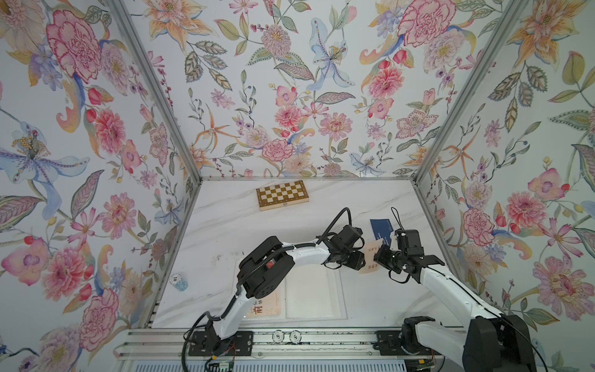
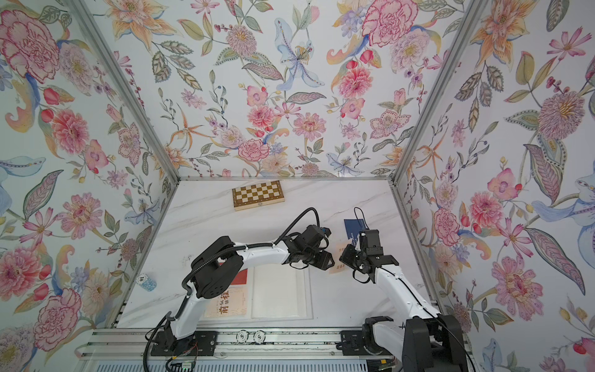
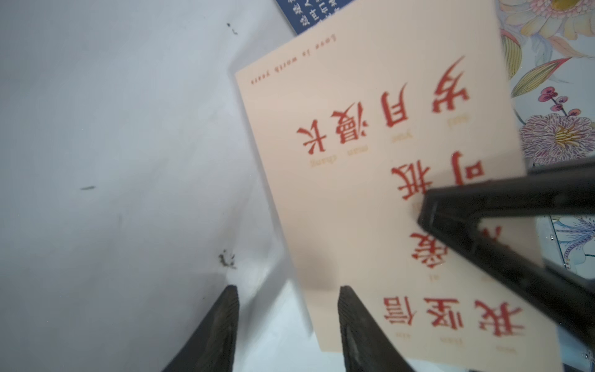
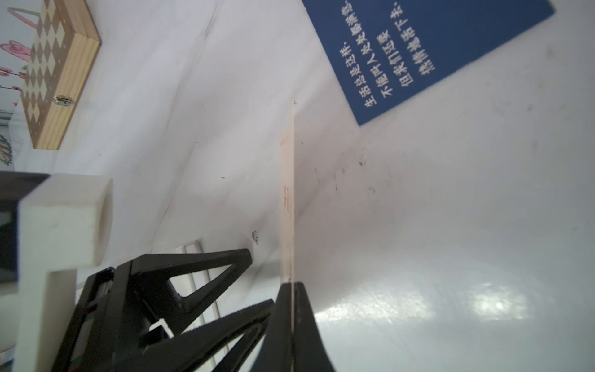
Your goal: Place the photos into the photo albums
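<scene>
A peach photo with red characters [image 3: 372,186] is held up edge-on between my two arms. My right gripper is shut on it; the thin photo [image 4: 287,186] runs between the fingers. My left gripper stands part open at the photo's left edge; whether that edge lies inside its fingers I cannot tell. The dark blue photo with white writing [image 4: 421,49] lies on the table beyond. The white album [image 1: 313,297] lies open at the front, with a red and peach photo [image 2: 229,303] on its left side, partly hidden by my left arm.
A folded chessboard box [image 1: 282,194] sits at the back of the table. A small blue-and-white object [image 1: 178,282] stands at the left edge. Clear table lies right of the album and across the back right.
</scene>
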